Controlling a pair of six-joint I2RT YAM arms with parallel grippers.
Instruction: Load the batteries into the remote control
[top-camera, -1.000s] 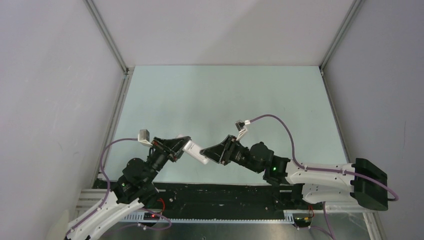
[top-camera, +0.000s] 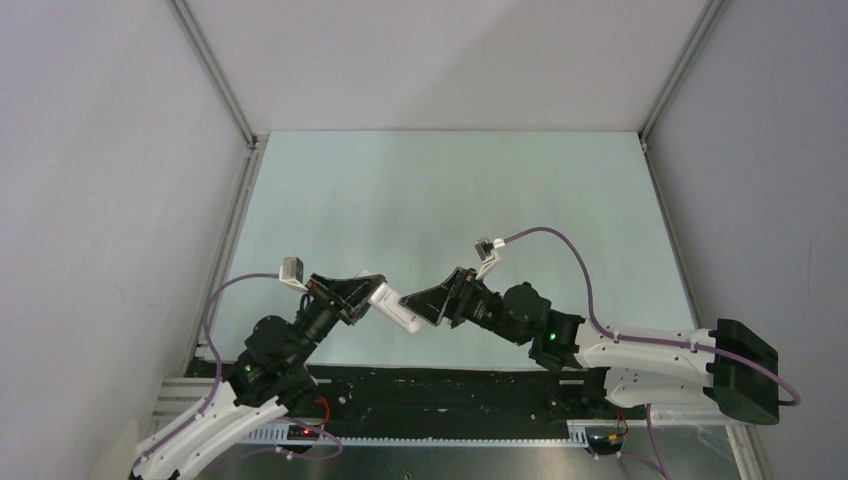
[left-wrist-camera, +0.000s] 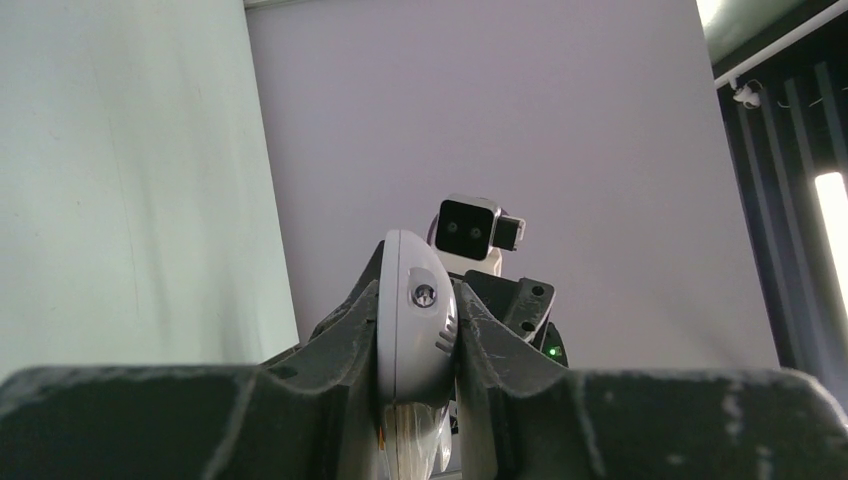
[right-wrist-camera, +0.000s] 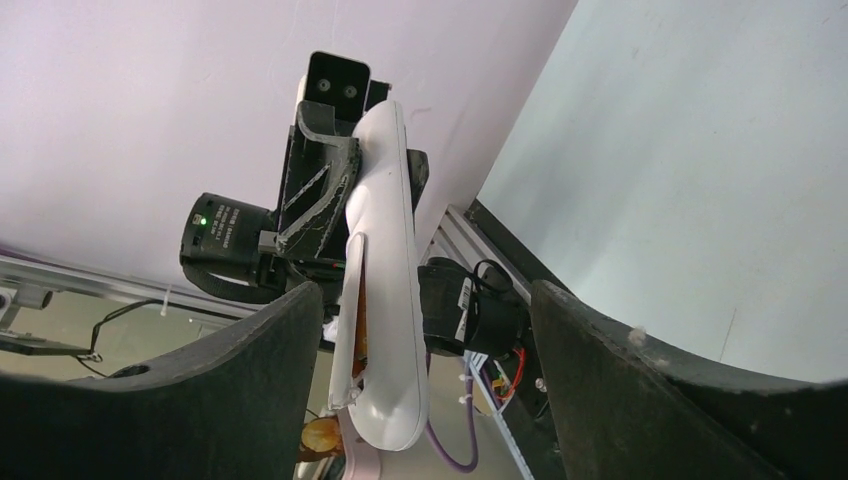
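A white remote control (top-camera: 393, 307) is held in the air, with my left gripper (top-camera: 368, 292) shut on its upper part. Seen in the left wrist view, the remote's rounded end (left-wrist-camera: 420, 345) stands between the two dark fingers. In the right wrist view the long remote (right-wrist-camera: 392, 290) hangs steeply, its cover flap (right-wrist-camera: 349, 310) standing away from the body along one side. An orange-brown patch (right-wrist-camera: 361, 325) shows in that gap; whether it is a battery I cannot tell. My right gripper is open around the remote's lower end, its fingers (right-wrist-camera: 270, 350) apart from it.
Below lies a pale, bare table (top-camera: 460, 190), with no loose batteries visible on it. A dark strip (top-camera: 440, 400) runs along its front edge. Both arms sit close together at the remote. Purple cables (top-camera: 570, 245) loop over the arms.
The right arm has shifted very slightly at the remote's lower end. The left arm and the remote have hardly moved.
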